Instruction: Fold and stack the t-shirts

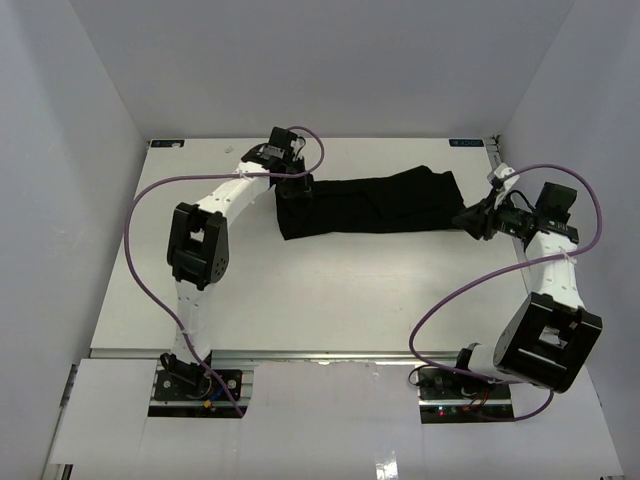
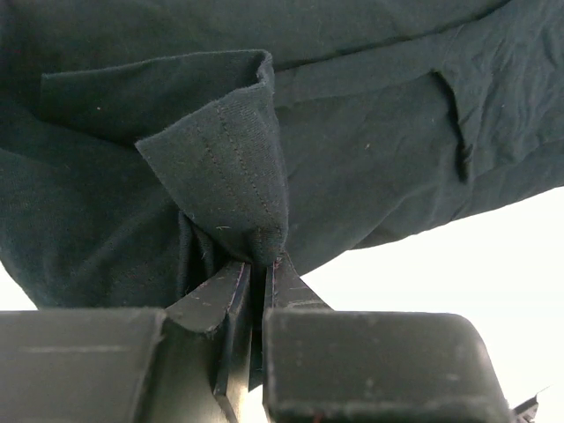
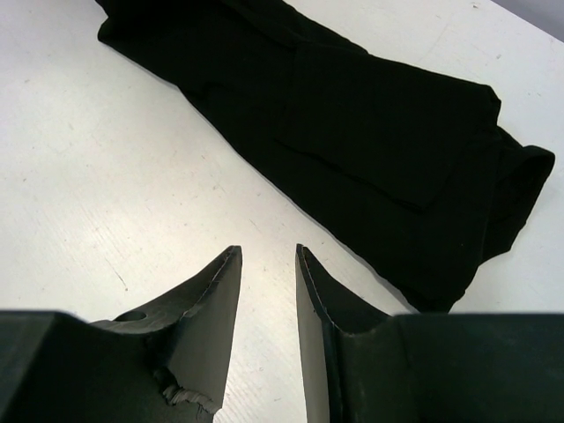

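A black t-shirt (image 1: pixel 370 206) lies as a long folded strip across the back half of the table. At the strip's left end my left gripper (image 1: pixel 303 182) is shut on shirt cloth, and the left wrist view shows a pinched fold (image 2: pixel 238 167) rising from between its fingers. Layers of the shirt spread flat behind that fold. By the right end, my right gripper is part open over bare table, with nothing between its fingers. A folded-over flap (image 3: pixel 388 123) lies on top of the shirt at that end.
The white table (image 1: pixel 340 290) is clear in front of the shirt. Grey walls (image 1: pixel 320 70) bound it at the back and sides. Purple cables (image 1: pixel 130 240) loop along both arms.
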